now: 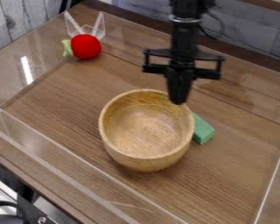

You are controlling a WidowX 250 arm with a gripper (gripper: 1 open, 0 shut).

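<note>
The black gripper hangs over the back rim of a round wooden bowl, near the middle of the view. It looks shut, with nothing visible between its fingers. A green block lies on the table just right of the bowl, partly hidden by it. At the upper left sits a red ball-like object with a white and green piece beside it.
The wooden table is clear to the left of the bowl and in front at the right. Its edge shows at the lower left, with a dark area beyond.
</note>
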